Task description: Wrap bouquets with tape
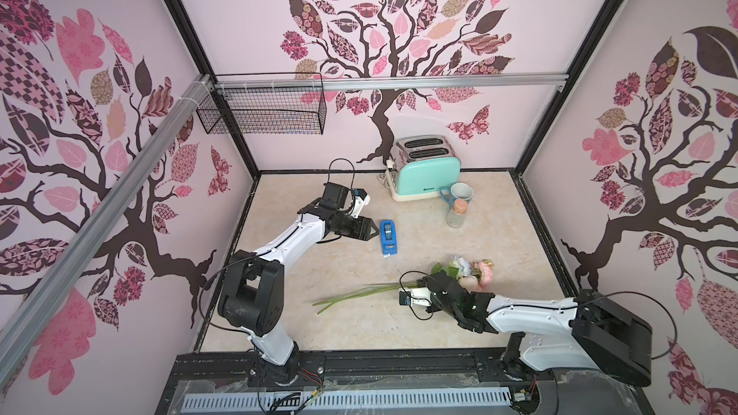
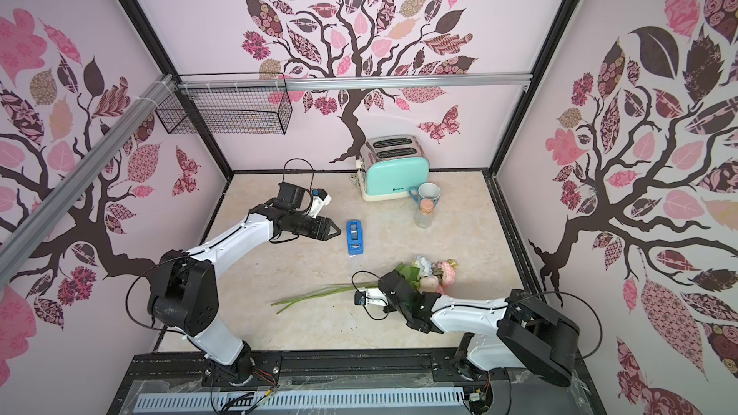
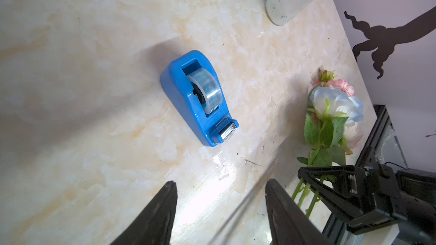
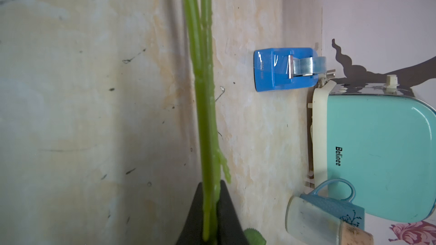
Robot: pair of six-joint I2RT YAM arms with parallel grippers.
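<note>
The bouquet's white and pink blooms point(image 3: 338, 104) lie toward the table's right side, with long green stems point(image 1: 346, 293) stretching left. My right gripper is shut on those stems just below the leaves. A blue tape dispenser point(image 3: 197, 97) stands upright at mid-table, its clear roll inside and a bit of clear tape point(image 3: 221, 165) past its cutter. Left of the dispenser, above the table, my left gripper has its fingers apart and nothing between them. In the left wrist view the dispenser sits ahead of those fingertips.
A turquoise toaster point(image 1: 426, 173) stands against the back wall. Beside it are a blue mug point(image 1: 461, 193) and a corked glass jar point(image 1: 456, 215). A wire basket point(image 1: 265, 107) hangs at the upper left. The table's left front is clear apart from the stem ends.
</note>
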